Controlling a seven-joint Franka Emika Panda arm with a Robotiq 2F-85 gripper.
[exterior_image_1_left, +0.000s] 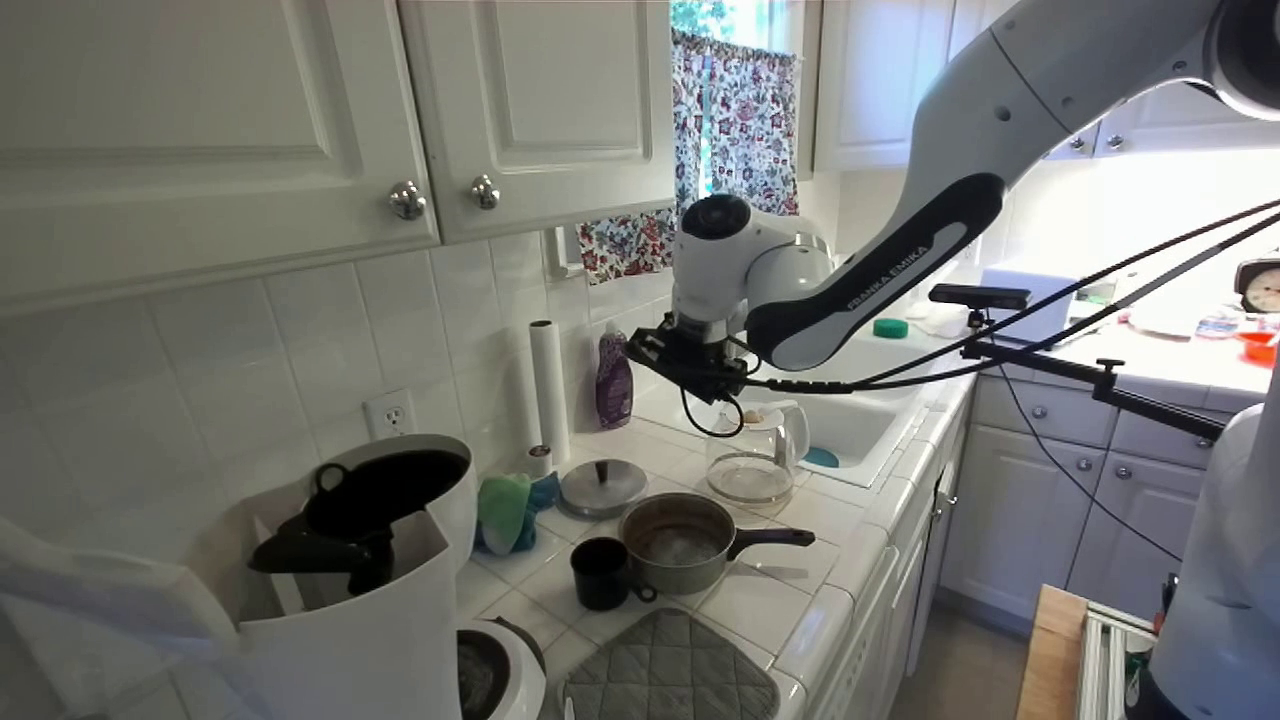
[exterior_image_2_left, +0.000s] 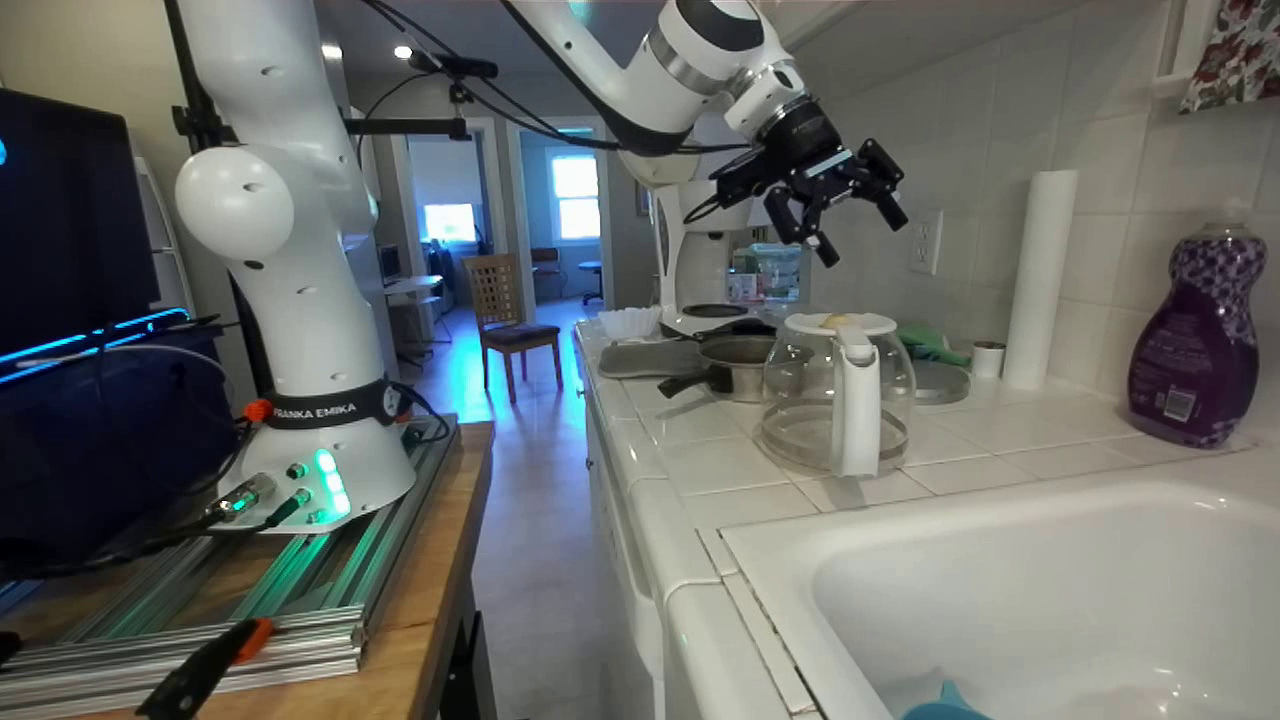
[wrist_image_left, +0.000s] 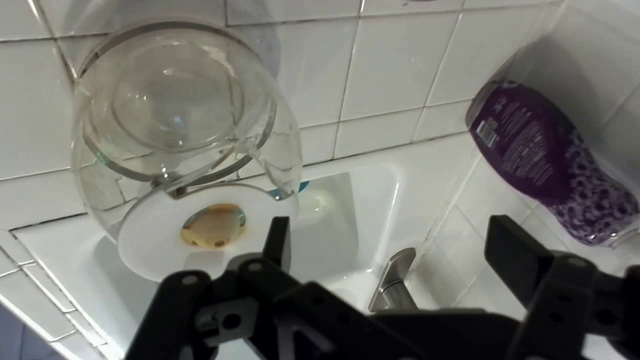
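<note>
My gripper is open, with nothing between its fingers, and hangs in the air above the tiled counter. In exterior view 2 the gripper (exterior_image_2_left: 864, 216) is higher than the glass carafe (exterior_image_2_left: 786, 402), apart from it. The carafe (wrist_image_left: 282, 129), with a white lid and handle, shows left of the fingers in the wrist view. A purple soap bottle (wrist_image_left: 528, 144) lies to the upper right there; exterior view 1 shows this bottle (exterior_image_1_left: 613, 384) upright against the wall. A grey pan (exterior_image_1_left: 678, 546), a black cup (exterior_image_1_left: 599, 574) and a metal lid (exterior_image_1_left: 603, 486) rest on the counter.
The white sink (exterior_image_2_left: 1020, 528) is beside the carafe, with a faucet (wrist_image_left: 396, 282). A paper towel roll (exterior_image_1_left: 548, 390) stands by the wall. A grey quilted mat (exterior_image_1_left: 672, 672) and a white coffee maker (exterior_image_1_left: 360, 648) occupy the near end. Overhead cabinets (exterior_image_1_left: 540, 108) hang above.
</note>
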